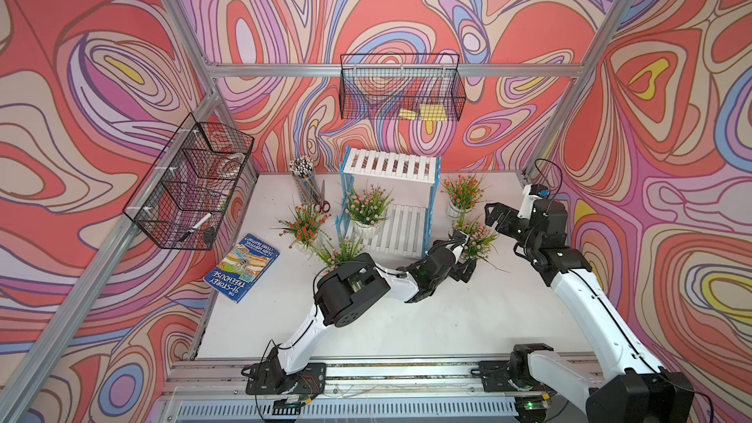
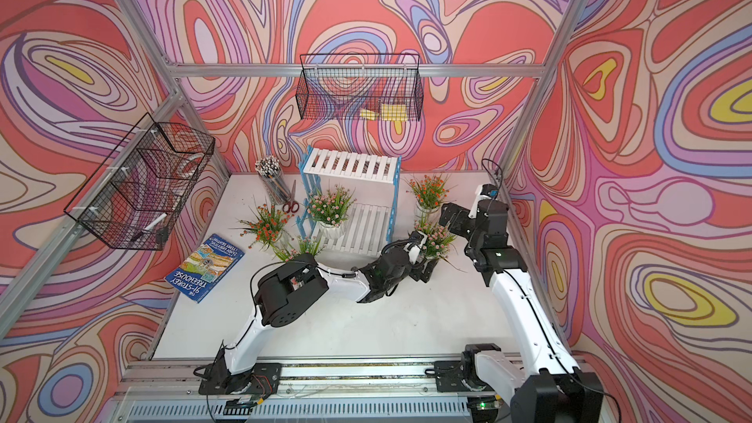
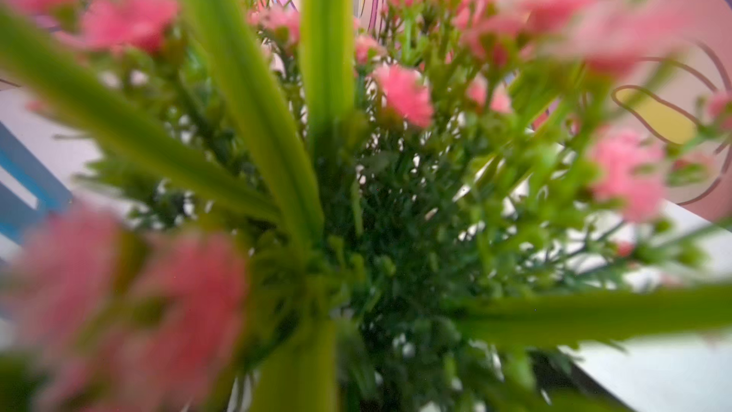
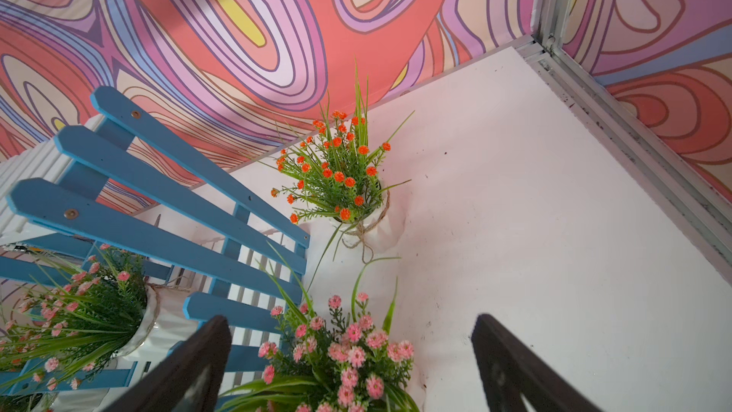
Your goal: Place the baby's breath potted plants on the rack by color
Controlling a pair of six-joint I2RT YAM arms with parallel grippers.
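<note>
A blue-and-white two-tier rack stands mid-table, bearing a pink potted plant on the left of its lower shelf. My left gripper is open at another pink plant right of the rack; leaves and pink blooms fill the left wrist view and hide most of the fingers. Orange plants stand behind it and left of the rack. A further plant, partly covered by my left arm, sits at the rack's front left. My right gripper is open and empty, above the table at the right.
A book lies at the table's left. Scissors and a jar of cotton-tipped sticks stand behind it. Wire baskets hang on the frame. The table's front right is bare.
</note>
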